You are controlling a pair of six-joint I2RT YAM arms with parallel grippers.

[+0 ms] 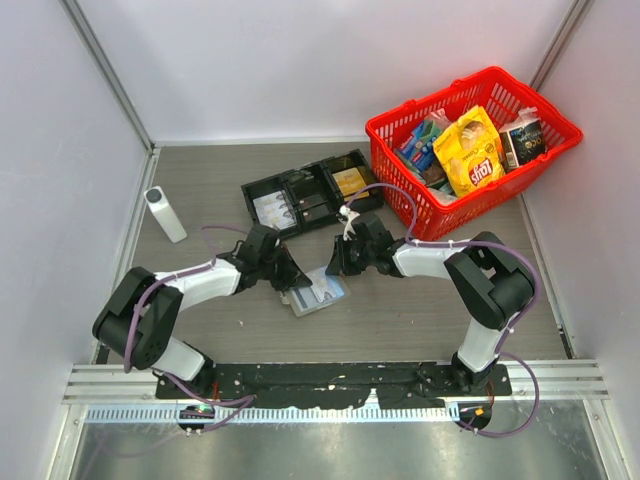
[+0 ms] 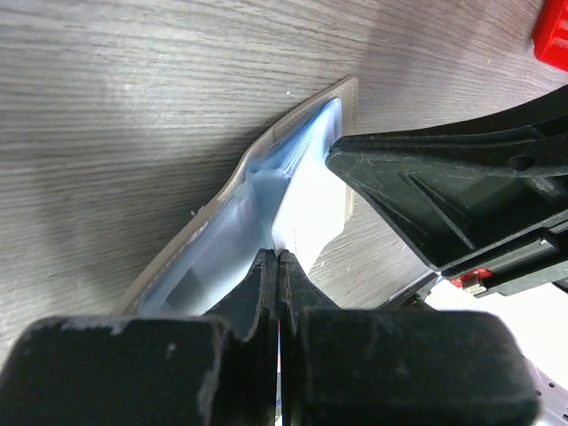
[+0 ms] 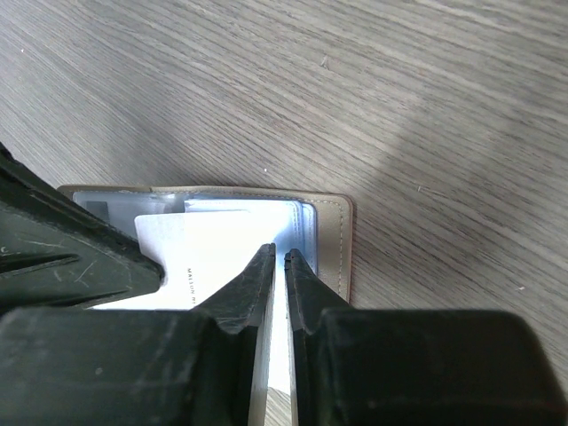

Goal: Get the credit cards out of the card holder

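The card holder (image 1: 318, 305), a flat beige-edged case with clear bluish sleeves, lies on the table between my two grippers. A white card (image 3: 200, 248) shows in it, overhanging the sleeve's edge in the right wrist view. My left gripper is shut with the card's corner at its fingertips; the bite itself is barely visible. Over the end of the holder (image 3: 333, 235), my right gripper is shut on its pale sleeve layers. The lower part of the holder is hidden behind the fingers in both wrist views.
Behind the grippers stands a black compartment tray (image 1: 262, 190) with cards and other items. A red basket (image 1: 440, 220) full of packages fills the back right. The white bottle (image 1: 165, 213) lies at the left. Bare table surrounds the holder's front.
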